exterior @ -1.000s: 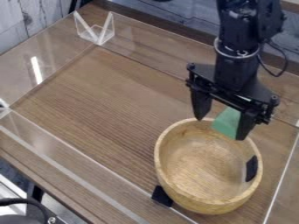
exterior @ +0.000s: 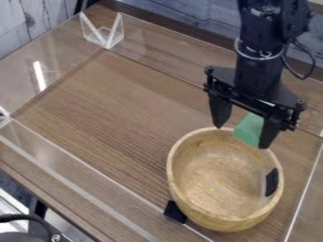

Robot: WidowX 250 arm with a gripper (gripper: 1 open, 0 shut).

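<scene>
The black gripper (exterior: 254,112) reaches down from the upper right, open, above a round tan bowl (exterior: 221,180). A green object (exterior: 252,132) sits between or just beneath its fingers at the back rim of the bowl; whether the fingers touch it is hard to tell. The bowl's interior looks empty apart from a dark patch at its right side.
The wooden table (exterior: 101,123) is mostly clear across the middle and left. A clear plastic piece (exterior: 104,28) stands at the back left. A black piece (exterior: 179,213) lies by the bowl's front left, and a dark object shows in the lower left corner.
The gripper and the green object's visible part have shifted slightly over the last second, the green showing a little higher and further right. The bowl has not moved.
</scene>
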